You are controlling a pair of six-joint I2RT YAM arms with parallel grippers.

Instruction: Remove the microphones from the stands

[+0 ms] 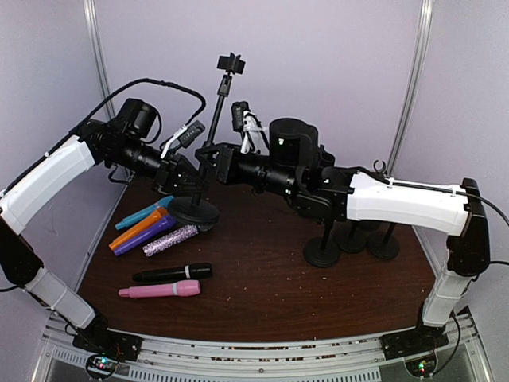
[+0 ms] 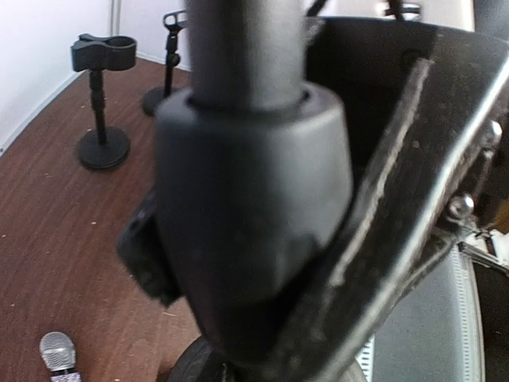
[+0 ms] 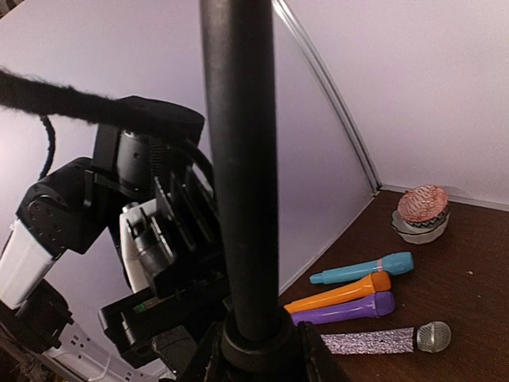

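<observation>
A black microphone stand (image 1: pixel 219 111) is held aloft, slightly tilted, its empty clip (image 1: pixel 231 64) at the top and round base (image 1: pixel 193 211) hanging below. My left gripper (image 1: pixel 187 177) is shut on the lower part; the left wrist view shows its collar (image 2: pixel 250 199) up close between the fingers. My right gripper (image 1: pixel 209 159) is shut on the pole just above, and the pole (image 3: pixel 248 159) fills the middle of the right wrist view. I see no microphone in the held stand.
Several microphones lie on the table at left: blue (image 1: pixel 143 213), orange, purple, glitter (image 1: pixel 170 240), black (image 1: pixel 172 273), pink (image 1: pixel 159 289). Other stands (image 1: pixel 322 253) stand at right. Bowls (image 3: pixel 421 211) sit at the back. The middle front is clear.
</observation>
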